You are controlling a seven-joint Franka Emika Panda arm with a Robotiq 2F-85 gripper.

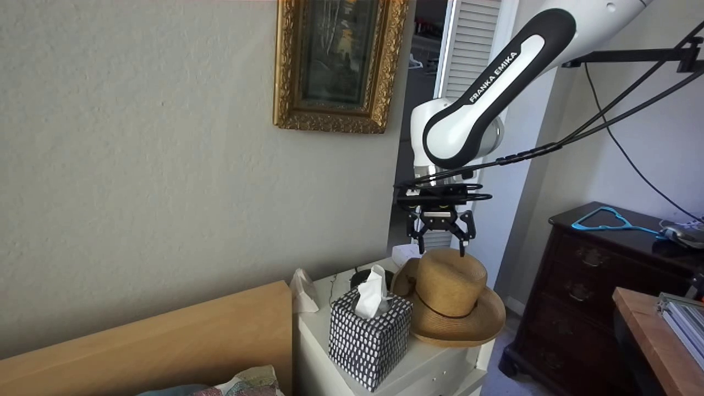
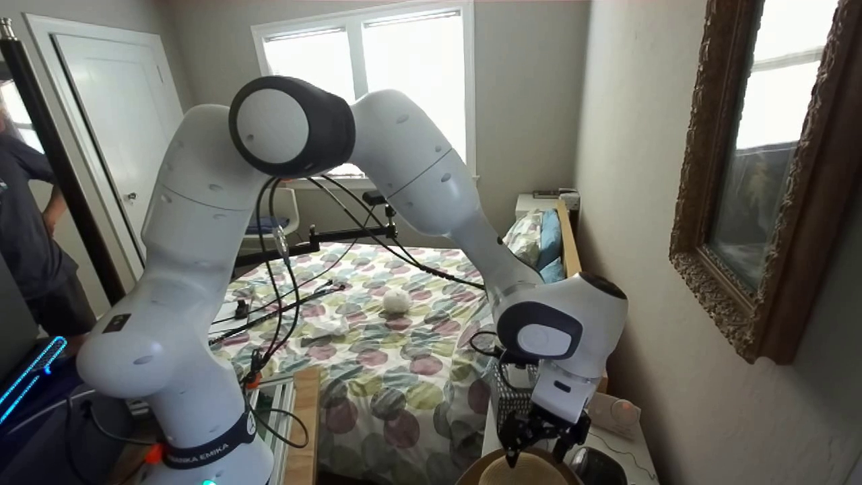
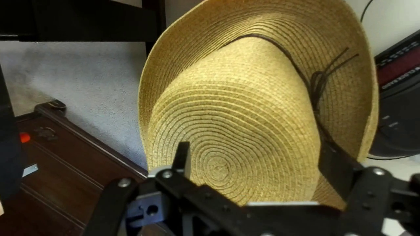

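A tan straw hat point(image 1: 450, 287) with a dark cord rests crown-up on the white cabinet point(image 1: 323, 330). My gripper point(image 1: 440, 249) is open, pointing down at the top of the crown. In the wrist view, the hat point(image 3: 236, 98) fills most of the picture, and the gripper's fingers point(image 3: 181, 159) stand apart over the crown with nothing held between them. Whether a fingertip touches the straw, I cannot tell. The second exterior view shows the gripper point(image 2: 537, 453) over the hat point(image 2: 521, 469), which is cut off by the lower edge.
A patterned tissue box point(image 1: 369, 340) with a white tissue sticking up stands right beside the hat. Behind are a small white box point(image 1: 406, 253) and a gold-framed picture point(image 1: 340, 66) on the wall. A dark dresser point(image 1: 574, 284) with a blue hanger point(image 1: 610, 221) stands to the right.
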